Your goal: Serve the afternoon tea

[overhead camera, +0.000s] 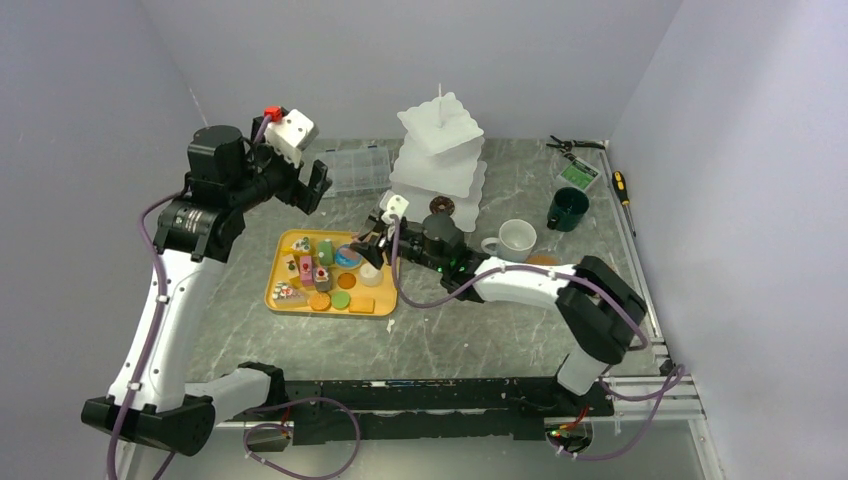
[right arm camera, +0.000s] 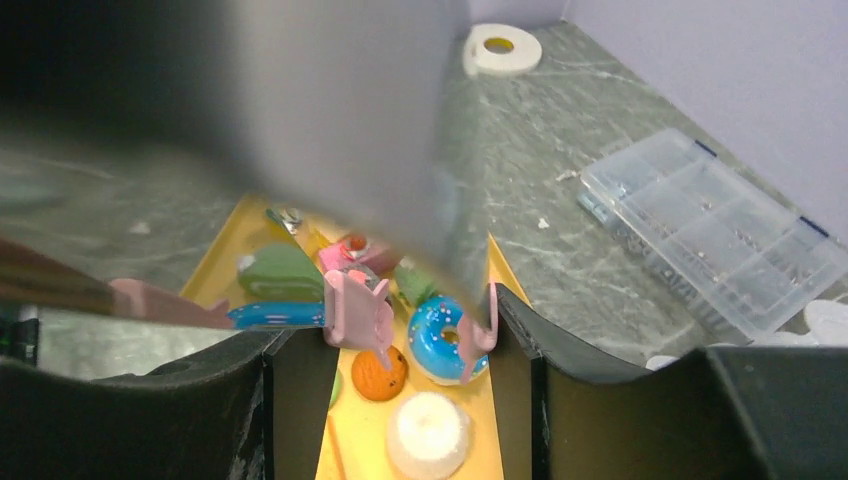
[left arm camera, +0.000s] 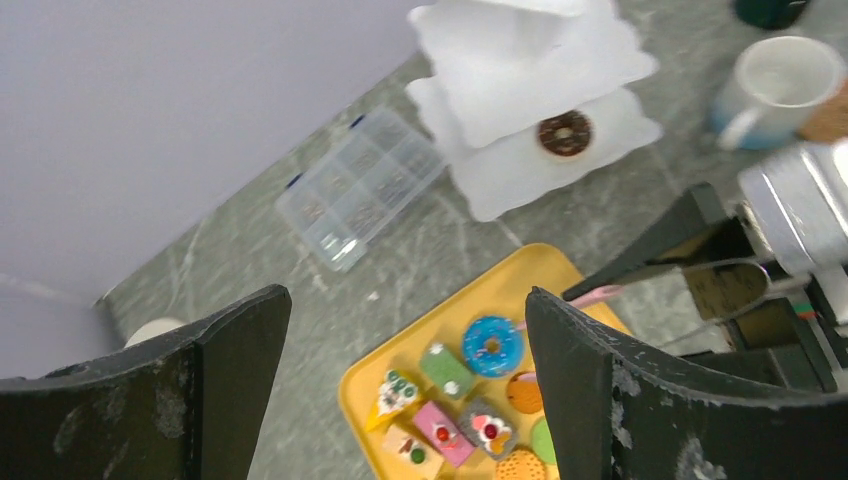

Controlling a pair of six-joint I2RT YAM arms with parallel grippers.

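Note:
My left gripper point(overhead camera: 305, 185) hangs open at the upper left, empty. My right gripper point(overhead camera: 372, 243) is low over the right part of the yellow tray point(overhead camera: 370, 300), with pink pieces point(right arm camera: 356, 315) between or on its fingers; how far open it is cannot be told. Beneath it lies a blue donut point(left arm camera: 492, 330) in the tray, beside a white cake point(right arm camera: 428, 438), an orange biscuit point(right arm camera: 378, 372) and several other toy treats. A white tiered stand point(overhead camera: 440, 170) stands behind, a chocolate donut point(left arm camera: 565, 128) on its lower tier.
A white mug point(overhead camera: 516, 240), dark green mug point(overhead camera: 569, 207) and pliers point(overhead camera: 565, 147) are on the right. A clear compartment box point(overhead camera: 355, 170) lies at the back. The bare table point(overhead camera: 440, 340) is free in front.

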